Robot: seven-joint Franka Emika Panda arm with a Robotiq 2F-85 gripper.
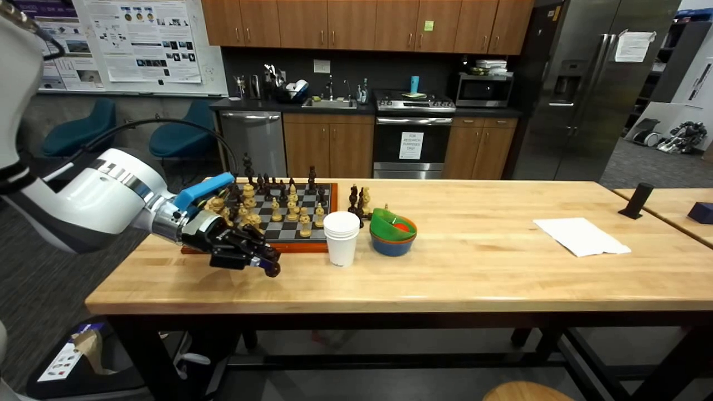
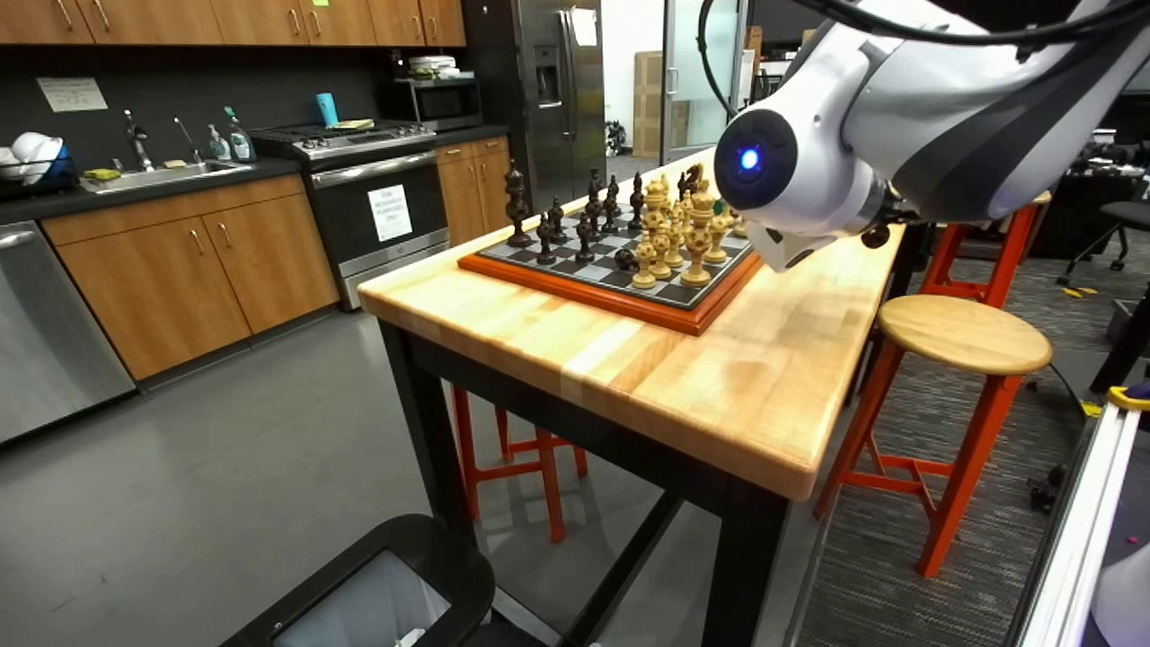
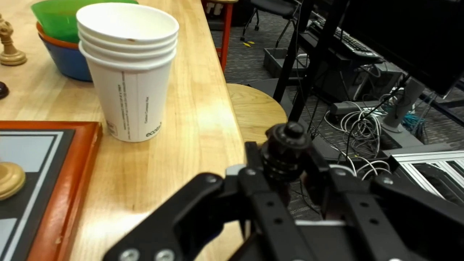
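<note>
Between the fingers of my gripper is a dark chess piece [image 3: 283, 150], its crown-like top showing in the wrist view; the fingers are shut on it. In exterior view 1 the gripper [image 1: 269, 259] hangs over the front part of the table, in front of the chessboard [image 1: 292, 247] and left of a stack of white paper cups [image 1: 341, 247]. The chessboard bears several dark and light pieces. My fingers are out of sight in exterior view 2, where the arm's wrist [image 2: 771, 162] covers the board's right side.
A blue bowl [image 1: 391, 248] with a green bowl [image 1: 387, 224] tilted in it stands right of the cups. Several chess pieces [image 1: 359, 200] stand beside the board. A white sheet [image 1: 580, 236] lies farther right; between is bare tabletop [image 1: 478, 260].
</note>
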